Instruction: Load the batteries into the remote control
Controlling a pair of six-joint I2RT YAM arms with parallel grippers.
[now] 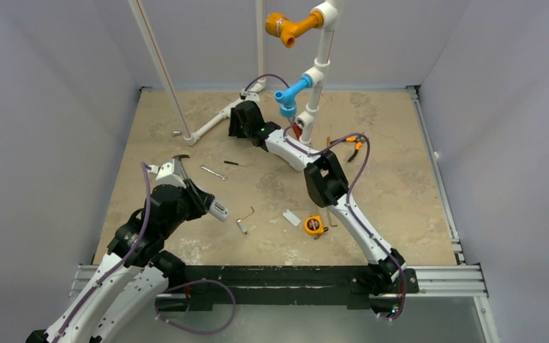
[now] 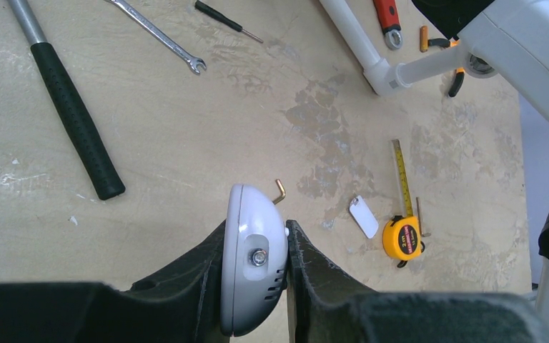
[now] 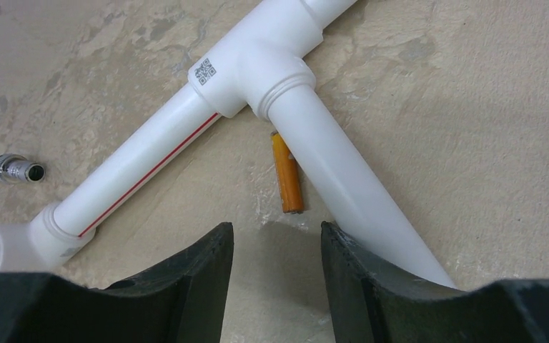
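Observation:
The white remote control (image 1: 219, 210) is clamped in my left gripper, which is shut on it above the left of the table; its rounded end, with a metal screw, faces the left wrist camera. At the back, my right gripper is open with nothing between its fingers. Just beyond its fingertips an orange battery-like cylinder (image 3: 287, 175) lies on the table, close against or partly under a white pipe. A similar orange cylinder (image 2: 423, 38) lies near the pliers. A small white plate (image 1: 292, 217), perhaps the battery cover, lies at front centre.
White pipes (image 3: 357, 179) run beside the right fingers and over the cylinder's far end. A tape measure (image 1: 314, 225), hammer (image 2: 71, 114), wrench (image 1: 214, 172), screwdriver (image 2: 218, 16) and pliers (image 1: 355, 147) are spread around. The table's middle is mostly clear.

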